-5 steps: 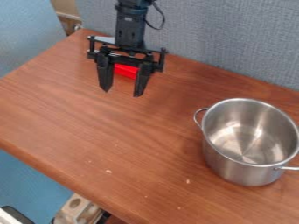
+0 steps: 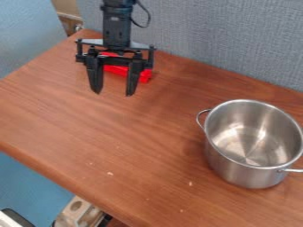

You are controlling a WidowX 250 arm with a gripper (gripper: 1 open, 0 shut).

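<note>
My black gripper (image 2: 113,82) hangs over the back left of the wooden table, its two fingers apart and pointing down, nothing between them. Behind it lies a red object (image 2: 142,74), partly hidden by the gripper body. A steel pot (image 2: 251,142) with side handles stands on the right of the table.
The wooden table (image 2: 119,142) is clear through its middle and front. Grey padded walls (image 2: 225,35) border the back and left. A blue area (image 2: 30,186) lies past the table's front left edge.
My gripper has moved to the left in the view. The pot and the red object stay in place.
</note>
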